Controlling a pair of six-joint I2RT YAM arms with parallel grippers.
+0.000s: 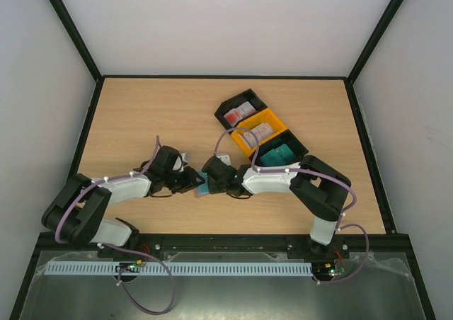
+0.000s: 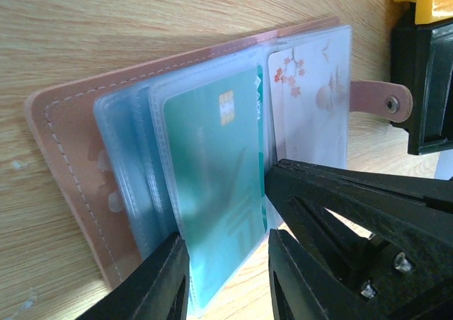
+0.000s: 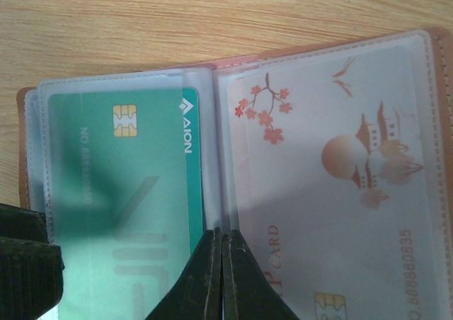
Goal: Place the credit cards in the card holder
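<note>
The card holder (image 1: 202, 183) lies open on the table between my grippers, a green chip card (image 3: 120, 178) in its left sleeve and a white blossom card (image 3: 325, 164) in the right one. My left gripper is at the holder's near-left edge, part open, its fingers around the green card's sleeve; whether they touch it is unclear. My right gripper is shut, tips at the seam between the two sleeves, nothing visible between them.
Three bins stand at the back right: a black one (image 1: 219, 115) with red-and-white cards, a yellow one (image 1: 276, 118) with pale cards, a black one (image 1: 297, 143) with teal cards. The table's back left is clear.
</note>
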